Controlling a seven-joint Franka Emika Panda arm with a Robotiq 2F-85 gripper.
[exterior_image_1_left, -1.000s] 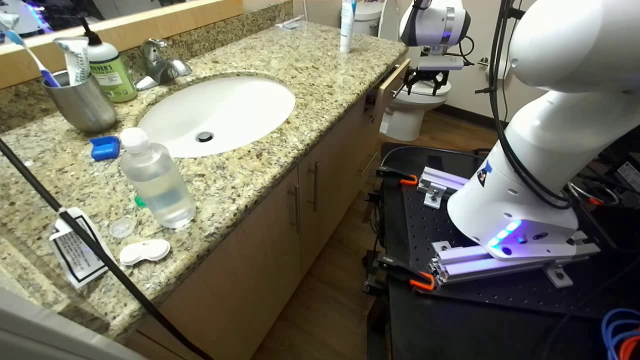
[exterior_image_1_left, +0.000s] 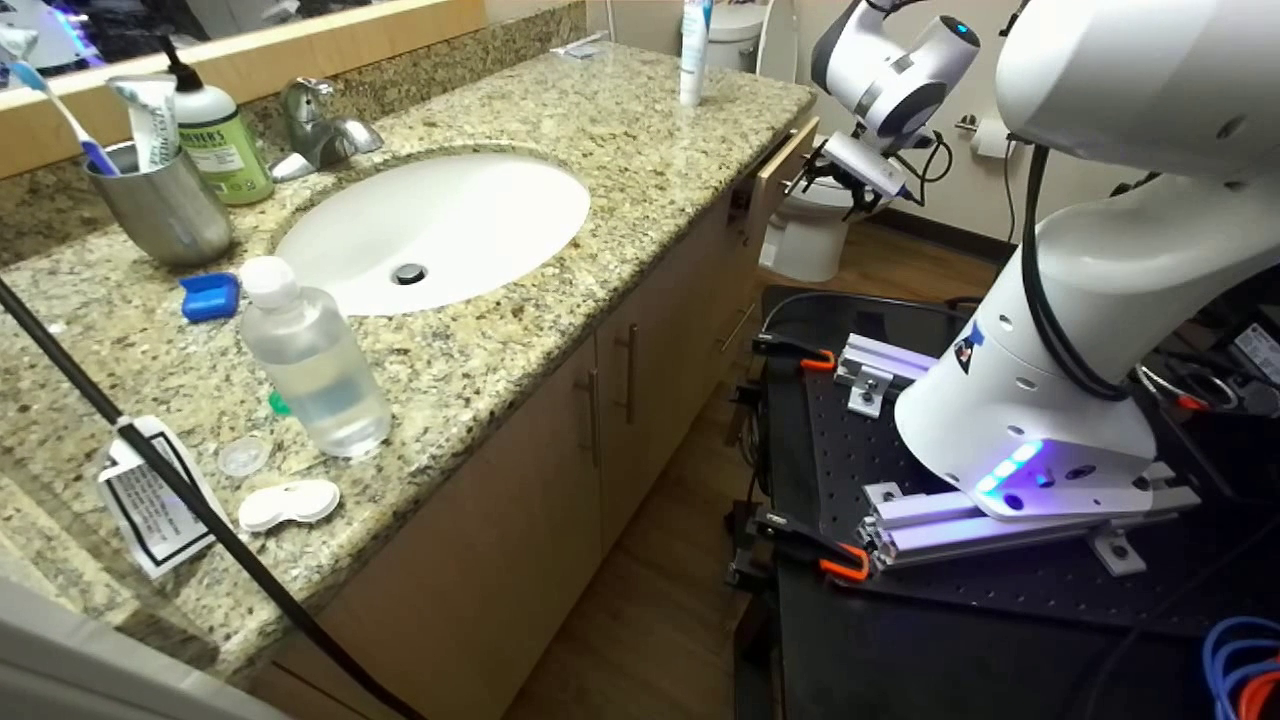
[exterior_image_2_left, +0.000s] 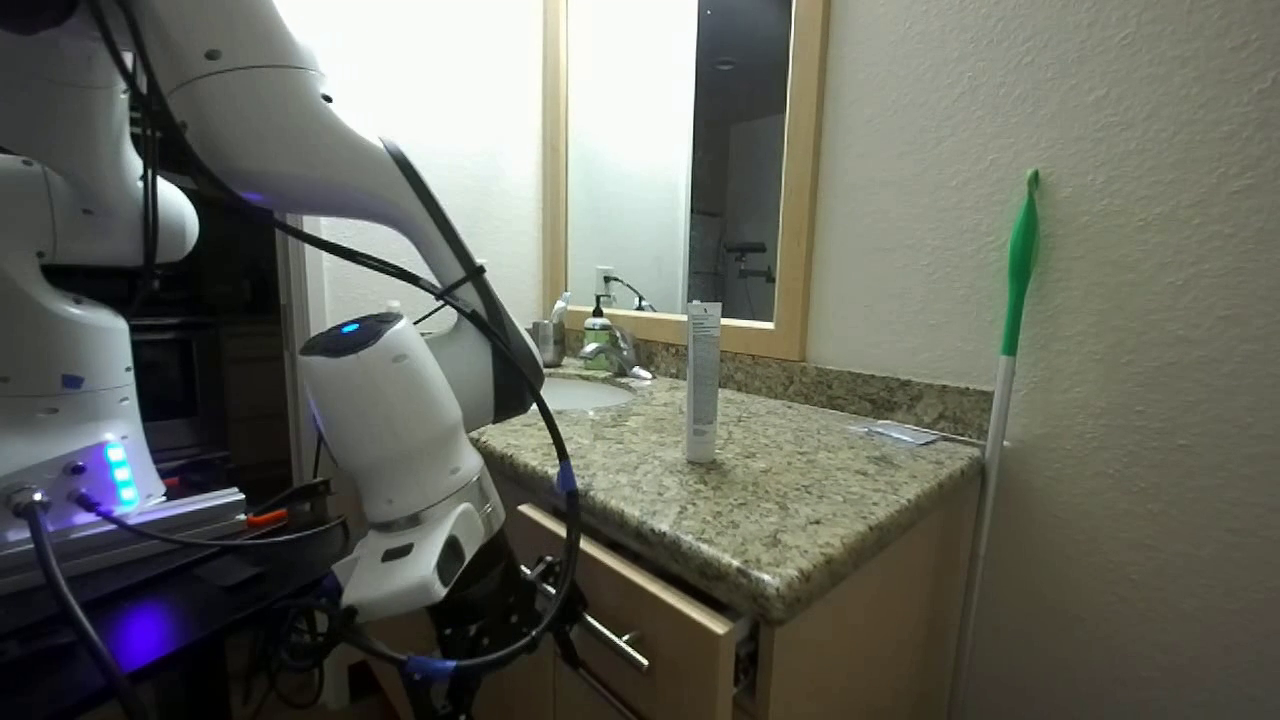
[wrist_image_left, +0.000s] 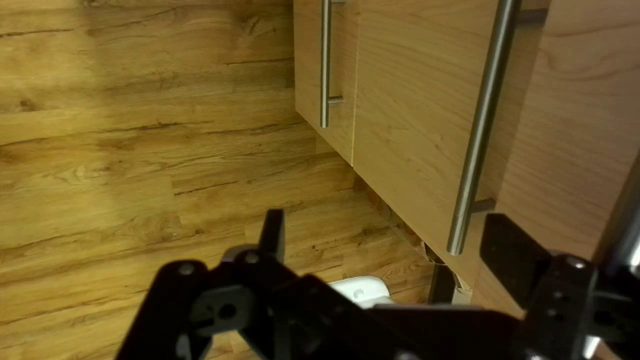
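Note:
The top drawer (exterior_image_2_left: 672, 612) stands partly pulled out under the countertop, with a metal bar handle (exterior_image_2_left: 618, 644) on its front. My gripper is open, its two dark fingers (wrist_image_left: 273, 234) wide apart and nothing held between them. In exterior view 1 the gripper (exterior_image_1_left: 849, 180) hangs tilted just in front of the drawer's front (exterior_image_1_left: 782, 180). The wrist view looks down past wooden fronts; a handle (wrist_image_left: 483, 126) runs toward the right finger, and another metal bar (wrist_image_left: 624, 222) crosses the right edge close behind that finger. Whether either is touched, I cannot tell.
On the granite countertop (exterior_image_2_left: 828, 492) a white tube (exterior_image_2_left: 703, 384) stands upright near the drawer. A clear bottle (exterior_image_1_left: 318, 360), soap bottle (exterior_image_1_left: 222, 144) and steel cup (exterior_image_1_left: 168, 216) are around the sink (exterior_image_1_left: 444, 222). Wooden floor (wrist_image_left: 120, 180) lies open below; a toilet (exterior_image_1_left: 810, 234) is behind.
The hand has swung from hanging nearly straight down to a tilted pose, its wrist shifted right. The upper arm has shifted too. The drawer looks equally far out in both frames.

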